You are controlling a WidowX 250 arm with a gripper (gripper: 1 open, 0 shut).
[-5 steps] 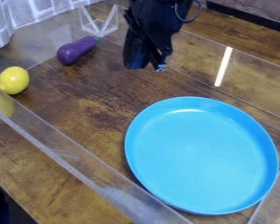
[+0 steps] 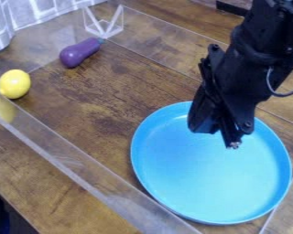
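My black gripper [image 2: 220,110] hangs large in the camera view over the upper part of a blue plate [image 2: 208,179], hiding part of its far rim. The gripper appears shut; I see nothing held between its fingers.
A purple eggplant [image 2: 81,52] lies at the upper left, near a small clear stand [image 2: 103,20]. A yellow lemon [image 2: 15,82] is at the left edge. Clear panels border the wooden table [image 2: 94,110], whose middle left is free.
My gripper has come forward, down and to the right, from above the back of the table to over the blue plate. The objects on the table have not moved.
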